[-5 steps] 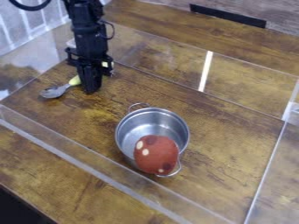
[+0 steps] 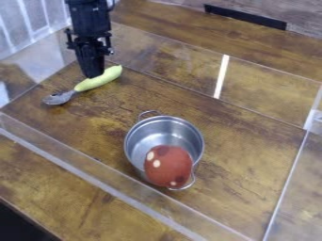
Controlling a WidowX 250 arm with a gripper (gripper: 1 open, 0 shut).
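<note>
The black gripper point(image 2: 90, 70) hangs at the upper left, just above and behind a pale yellow-green elongated object point(image 2: 98, 79). Its fingers look shut, with nothing visible between them. A silver spoon-like utensil point(image 2: 59, 98) lies left of the yellow-green object, close to it. A steel pot point(image 2: 153, 136) with two wire handles stands at the lower middle, with a red lid-like round object point(image 2: 170, 168) with pale spots in its lower part.
The wooden table point(image 2: 239, 113) has clear room to the right and at the back. Transparent panels line the left, front and right sides. A thin white strip point(image 2: 221, 77) lies at the upper right.
The gripper has moved up and back, away from the middle, uncovering the yellow-green object. The pot and red object are unchanged.
</note>
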